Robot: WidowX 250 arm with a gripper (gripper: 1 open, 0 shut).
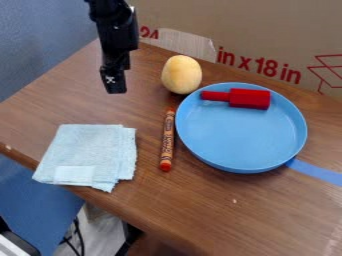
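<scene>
My gripper (115, 84) hangs over the back left of the wooden table, left of a yellow potato-like object (182, 75); whether its fingers are open or shut is unclear. A light blue folded cloth (86, 157) lies at the front left. A brown crayon-like stick (167, 141) lies upright in the picture, left of a blue plate (241, 143). On the plate's back part lies a red object with a handle (249, 98).
The table (241, 210) has free room at its front right and left of the potato. A cardboard box (278, 40) stands along the back. A blue tape strip (321, 173) runs right of the plate.
</scene>
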